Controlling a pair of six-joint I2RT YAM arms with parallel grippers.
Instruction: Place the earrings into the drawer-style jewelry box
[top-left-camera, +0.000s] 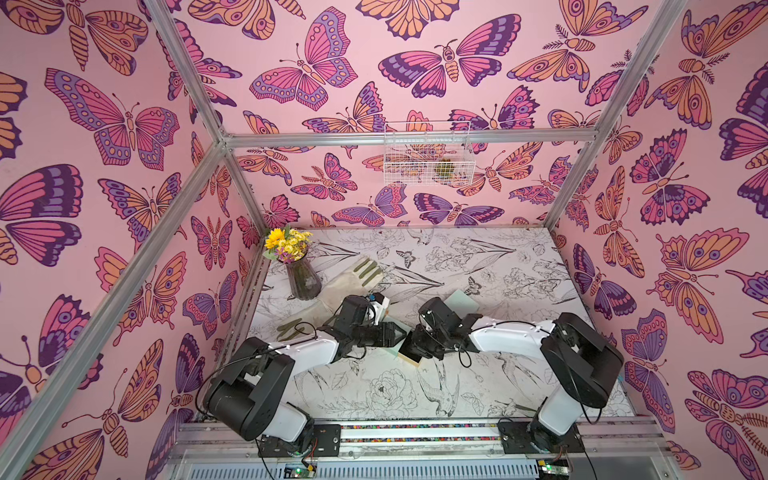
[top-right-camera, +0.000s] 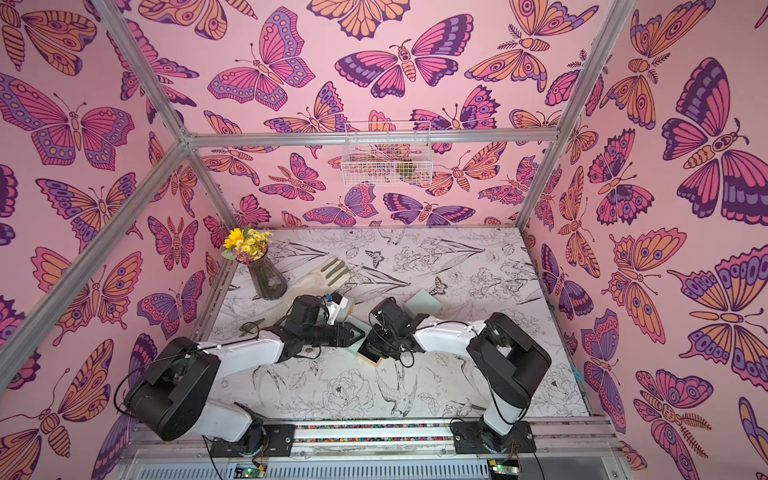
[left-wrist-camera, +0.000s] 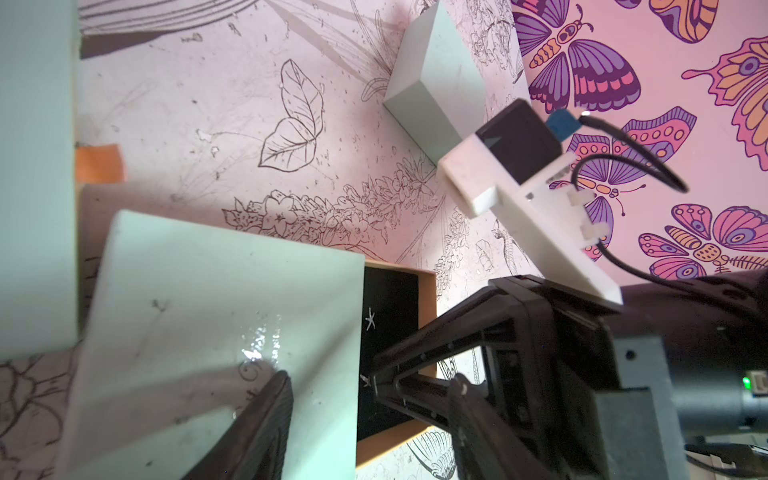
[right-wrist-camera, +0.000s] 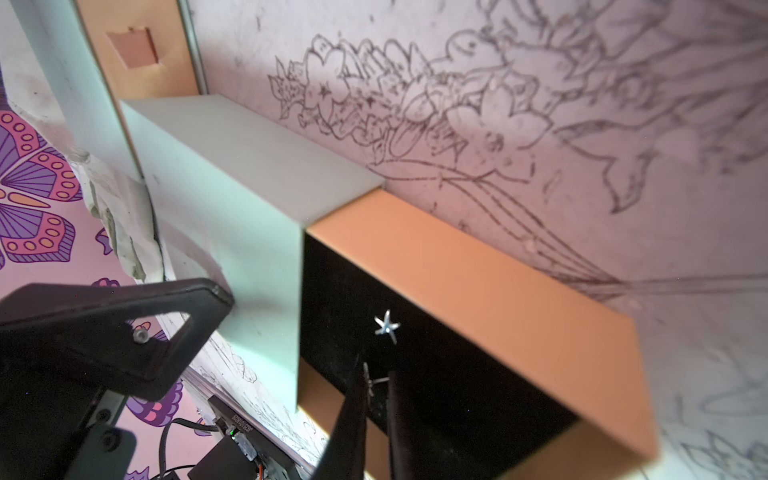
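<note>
The mint jewelry box (left-wrist-camera: 232, 320) lies with its drawer (right-wrist-camera: 480, 280) pulled out, showing a black lining and tan walls. One silver star earring (right-wrist-camera: 387, 326) rests on the lining; a second silver piece (right-wrist-camera: 376, 381) is right at my right fingertips. My right gripper is shut, its tips down inside the drawer; whether that piece is pinched or only behind the tips is unclear. Beside the box's closed end, my left gripper stands part open, one finger overlapping the mint top in its wrist view and nothing visible between its fingers.
Another mint box with an orange tab (left-wrist-camera: 101, 164) stands close to the jewelry box. Farther right is a mint block (left-wrist-camera: 436, 84). A vase of flowers (top-left-camera: 304, 278) and a pair of pale work gloves (top-left-camera: 348, 288) occupy the left side. The table's back right is clear.
</note>
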